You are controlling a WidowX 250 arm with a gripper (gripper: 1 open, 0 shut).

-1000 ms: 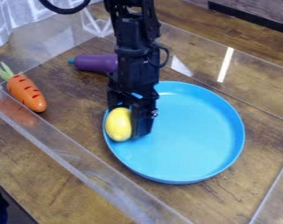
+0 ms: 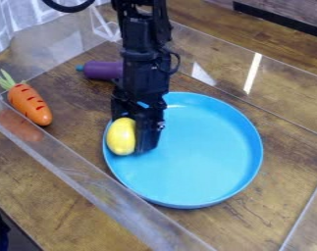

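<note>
The black gripper (image 2: 137,125) reaches down at the left side of a blue plate (image 2: 200,167), shut on a yellow oval object (image 2: 123,138) that sits at the plate's left rim. The fingertips are partly hidden behind and around that object.
An orange toy carrot (image 2: 28,103) lies at the far left. A purple eggplant (image 2: 99,71) lies behind the gripper. Clear panel edges cross the foreground and sides. Bare wooden table (image 2: 246,93) is free at the upper right.
The gripper, yellow object and blue plate have shifted slightly to the left together. The carrot and eggplant look unmoved.
</note>
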